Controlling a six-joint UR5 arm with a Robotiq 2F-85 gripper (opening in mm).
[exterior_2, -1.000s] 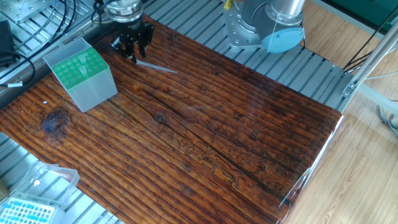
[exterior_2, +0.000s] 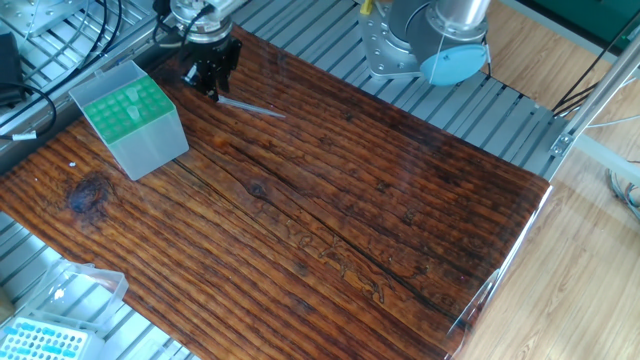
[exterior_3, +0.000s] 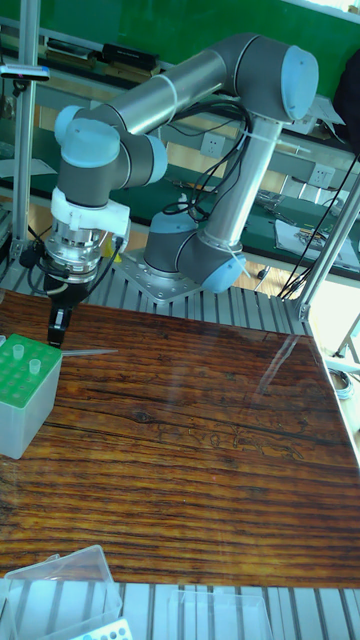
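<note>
A thin, translucent pipette tip (exterior_2: 252, 107) lies on the brown wooden board, near its back left edge. My black gripper (exterior_2: 212, 90) points down at the wide end of that tip, low over the board. From the other side, the gripper (exterior_3: 55, 339) appears narrow, its fingertips close to the left end of the tip (exterior_3: 89, 352). Whether the fingers stand apart or around the tip's end is too small and dark to tell. A clear box with a green perforated top (exterior_2: 130, 106) stands just left of the gripper, with a few pale tips upright in its holes.
The wooden board (exterior_2: 330, 200) is bare to the right and front. A clear lid (exterior_2: 78, 292) and a white rack with blue items (exterior_2: 42, 340) sit beyond its front left edge. The robot's base (exterior_2: 388, 45) stands behind the board.
My gripper's wrist has shifted slightly, and the dark fingers look drawn up closer beneath it. The pipette tip and the green-topped box have stayed in place.
</note>
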